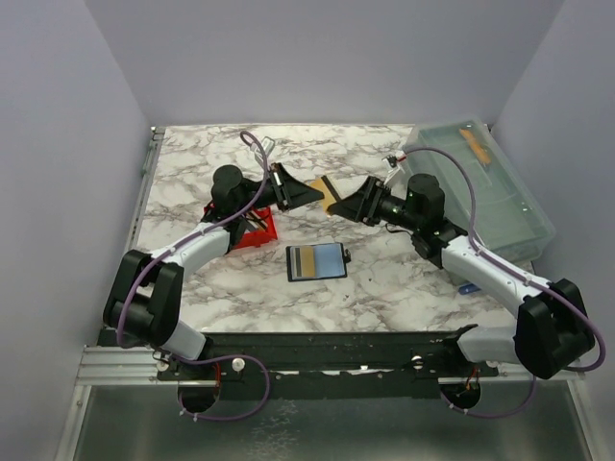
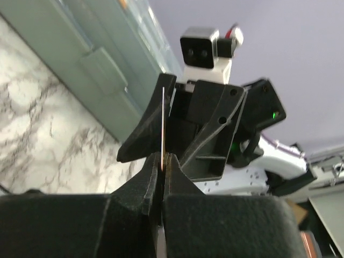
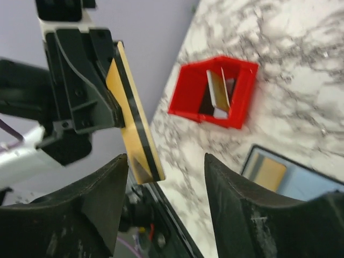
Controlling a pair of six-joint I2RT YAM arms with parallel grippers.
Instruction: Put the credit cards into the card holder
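My left gripper point(image 1: 304, 190) is shut on a yellow credit card point(image 1: 324, 192) with a dark stripe, held in the air above the table's middle; in the left wrist view it shows edge-on. My right gripper point(image 1: 348, 207) stands open at the card's other side; in the right wrist view the card point(image 3: 134, 126) reaches down toward its left finger. The card holder point(image 1: 329, 259), with several cards in it, lies below on the marble table. A red box point(image 1: 268, 230) with more cards is at the left, partly behind my left arm.
A translucent plastic bin point(image 1: 490, 192) stands along the right side, with a blue object point(image 1: 468, 287) near its front corner. The back middle of the marble table point(image 1: 317, 144) and its front strip are clear.
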